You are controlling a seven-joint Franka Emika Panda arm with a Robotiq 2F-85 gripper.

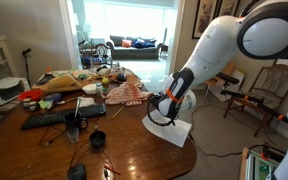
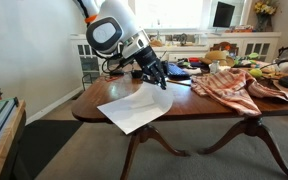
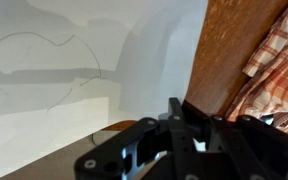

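A white sheet of paper (image 2: 139,105) with a thin curved pencil line lies near the table edge, partly hanging past it. My gripper is shut on the sheet's edge, which shows in the wrist view at the fingertips. In exterior view 2, the paper rises a little toward the gripper (image 2: 162,82). Exterior view 1 has the sheet (image 1: 168,130) at the table's right side, beneath the arm. The exact grip on the paper is partly hidden by the fingers.
A red-and-white checked cloth (image 2: 224,90) lies beside the gripper. On the table stand a black cup (image 1: 97,137), a keyboard (image 1: 46,119) and several small items. A wooden chair (image 1: 269,90) stands at the right.
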